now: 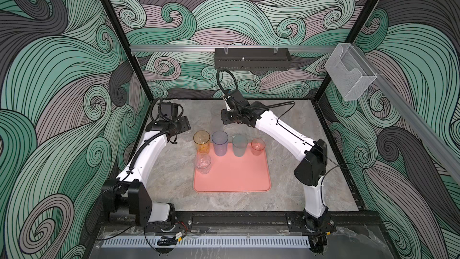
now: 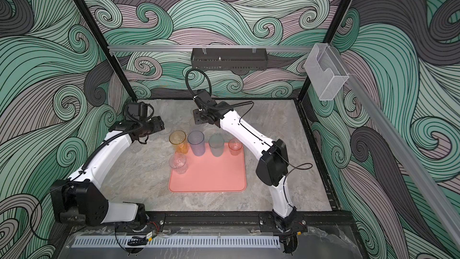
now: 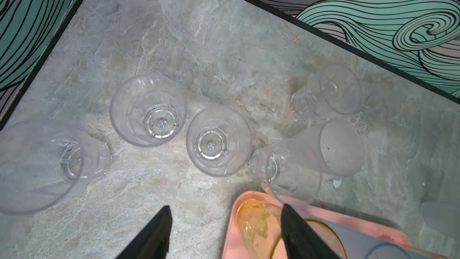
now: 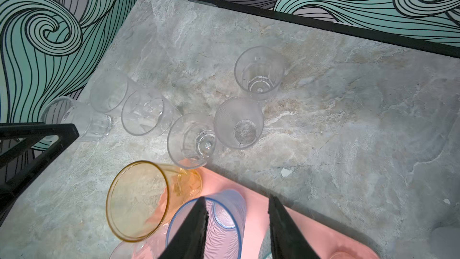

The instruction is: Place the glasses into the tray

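Observation:
A pink tray (image 1: 232, 181) holds an amber glass (image 1: 201, 140), a purple glass (image 1: 220, 144), a grey-green glass (image 1: 240, 144), a small red glass (image 1: 257, 146) and a pale glass (image 1: 203, 163). Several clear glasses (image 3: 218, 140) stand on the counter behind. My left gripper hangs over the counter left of the tray, fingers apart with nothing between. My right gripper is raised beyond the tray's back edge, fingers apart; in its wrist view the purple glass lies below.
The grey counter (image 2: 301, 187) is clear right of the tray and at front left. Patterned walls and dark frame edges border it. A mesh holder (image 1: 349, 72) and dark box (image 1: 251, 59) hang high on rails.

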